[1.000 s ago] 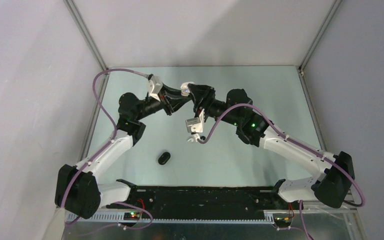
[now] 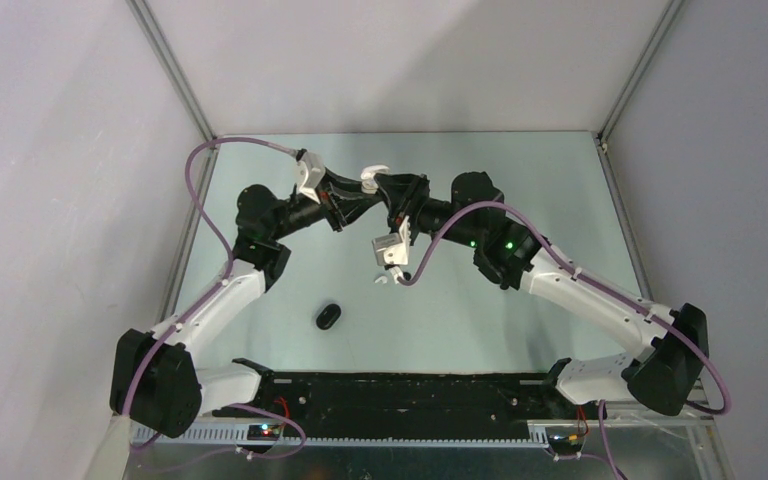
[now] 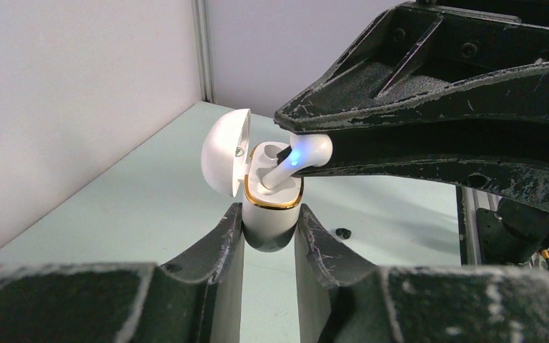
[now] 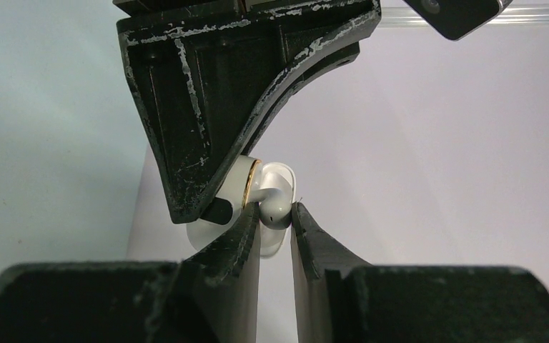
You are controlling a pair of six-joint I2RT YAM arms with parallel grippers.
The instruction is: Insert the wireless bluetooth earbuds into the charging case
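My left gripper is shut on the white charging case (image 3: 271, 229), held upright with its lid (image 3: 219, 150) open and a gold band round its rim. My right gripper is shut on a white earbud, whose stem reaches into the case's opening at a tilt; a blue light glows on it in the left wrist view. The two grippers meet above the middle of the board in the top view (image 2: 369, 182).
A small white piece (image 2: 381, 280), probably the other earbud, lies on the board below the grippers. A black oval object (image 2: 328, 316) lies to the front left. The board's front middle is clear.
The right arm has shifted very slightly toward the back over the last second. The left arm looks still.
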